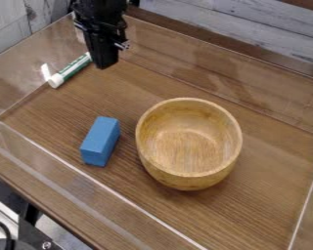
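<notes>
My gripper (105, 57) hangs at the upper middle-left of the camera view, dark and apparently shut, with no object visible between its fingers. Just left of and below it a white cylinder (70, 68) lies on the wooden surface. A blue block (101, 139) lies at the lower left middle, and a round tan bowl (190, 168) sits to its right, empty.
The wooden tabletop (250, 59) is clear across the upper right and the lower right. Its left edge meets a pale wall or border, with dark cables at the lower left corner.
</notes>
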